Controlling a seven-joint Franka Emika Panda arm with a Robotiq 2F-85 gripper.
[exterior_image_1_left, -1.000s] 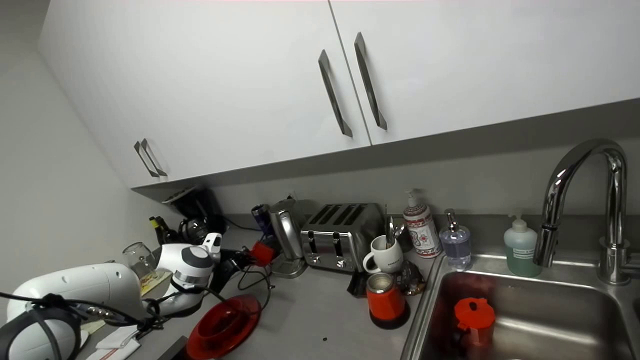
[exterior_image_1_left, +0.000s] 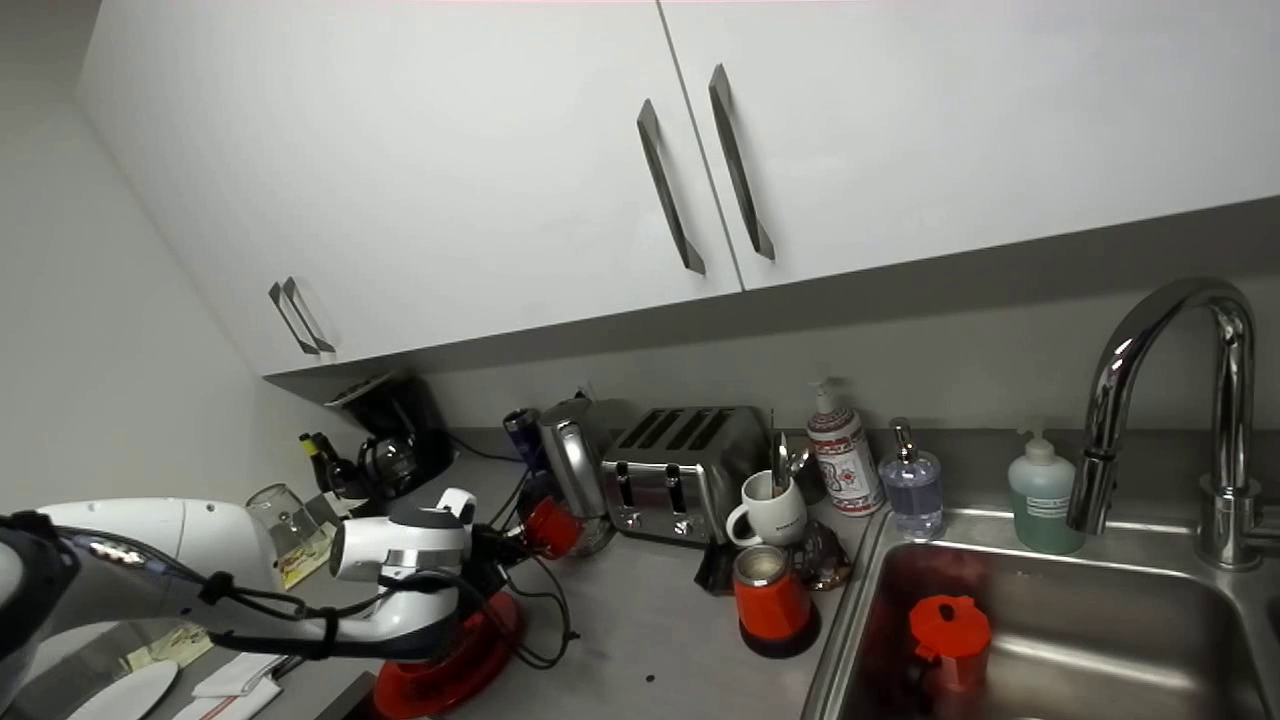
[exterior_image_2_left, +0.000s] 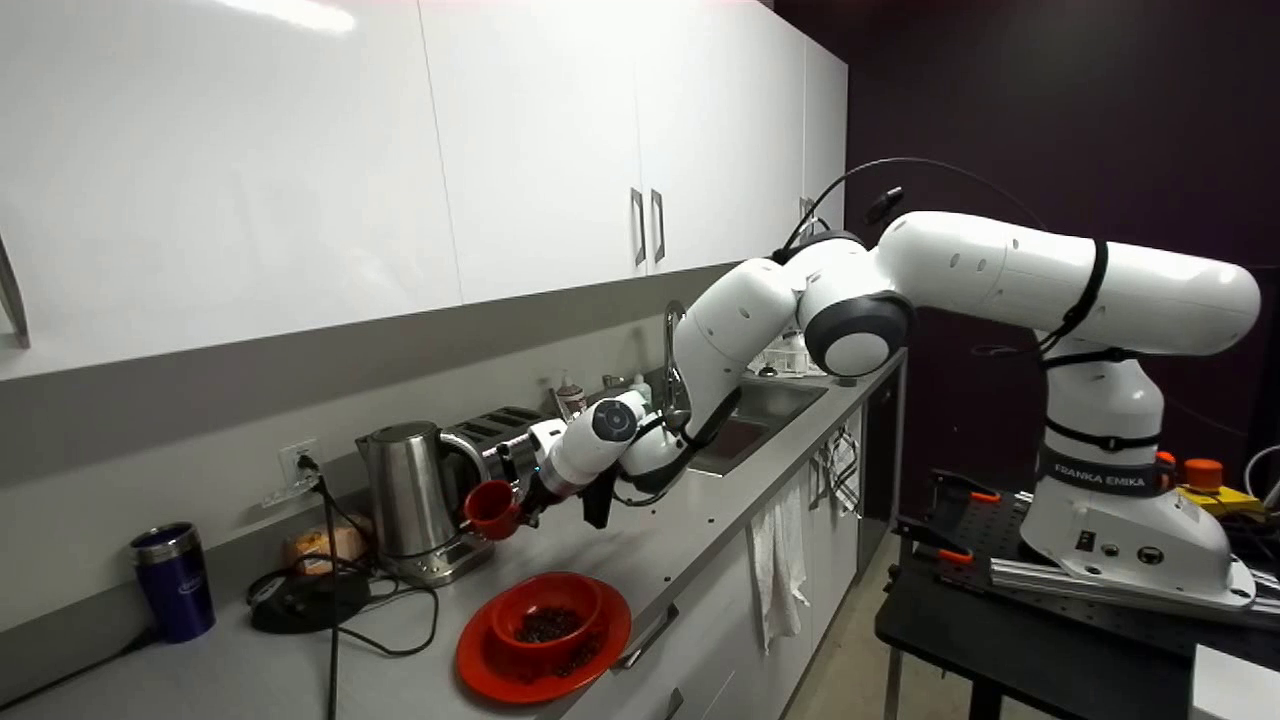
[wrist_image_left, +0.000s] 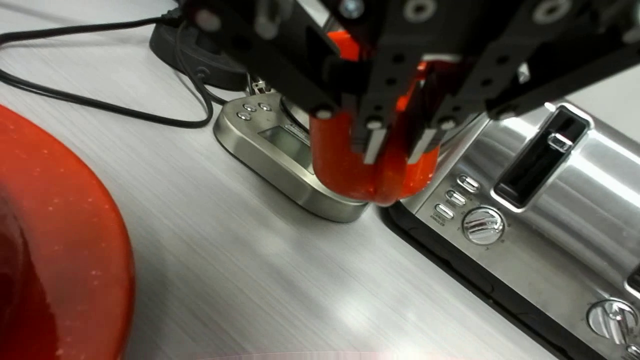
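A red mug (exterior_image_2_left: 493, 509) is held above the counter, my gripper shut on what looks like its handle. In exterior view 2 the mug's open mouth faces toward the camera, so it looks tilted. The wrist view has the mug's red side (wrist_image_left: 336, 159) behind my fingers, in front of the kettle's base. A red bowl (exterior_image_2_left: 547, 614) with dark bits in it rests on a red plate (exterior_image_2_left: 486, 672), nearer the counter's front edge than the mug. More dark bits lie on the plate beside the bowl.
The steel kettle (exterior_image_2_left: 405, 492) stands close behind the mug, and the toaster (exterior_image_1_left: 674, 474) is beside it. Black cables (exterior_image_2_left: 414, 642) loop over the counter near a purple tumbler (exterior_image_2_left: 175, 582). An orange-red container (exterior_image_1_left: 771, 600) stands by the sink (exterior_image_1_left: 1080, 624). Counter between plate and toaster is clear.
In exterior view 1 my wrist and the mug have shifted right and slightly down, toward the kettle and toaster. My arm now covers part of the plate and bowl.
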